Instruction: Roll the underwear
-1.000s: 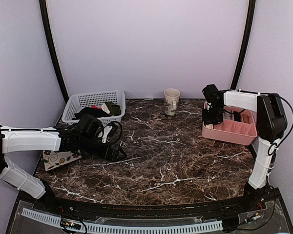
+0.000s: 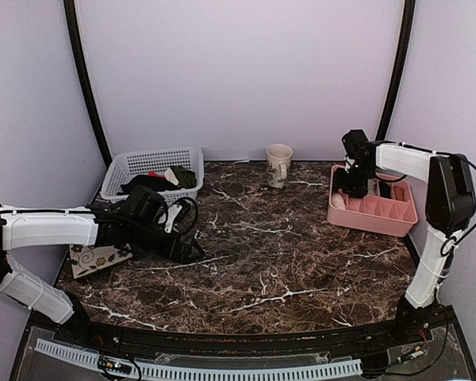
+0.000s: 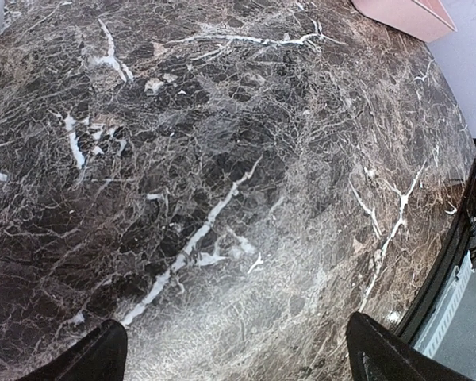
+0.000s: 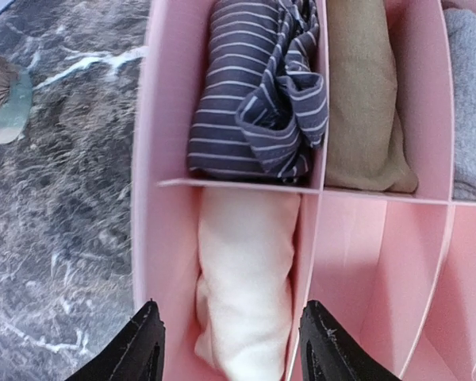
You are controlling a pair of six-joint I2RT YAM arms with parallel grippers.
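A rolled white underwear point(image 4: 246, 262) lies lengthwise in the front left compartment of the pink divided box point(image 2: 369, 226). In the right wrist view my right gripper is above that compartment, its fingers point(image 4: 147, 341) spread wide and apart from the white roll. From the top view the right gripper hides part of the box's left side. My left gripper point(image 2: 192, 252) hovers over the left of the table, open and empty; its two dark fingers point(image 3: 99, 353) stand far apart in the left wrist view.
Striped dark point(image 4: 242, 95), brown point(image 4: 361, 103) and grey point(image 4: 470, 103) rolls fill the box's back row. A white basket point(image 2: 115, 178) with clothes stands back left, a mug point(image 2: 278, 163) back centre. The middle of the marbled table point(image 2: 254, 254) is bare.
My right gripper has let go of the white roll and risen from the box. The roll now rests down in its compartment. The left arm stays nearly still.
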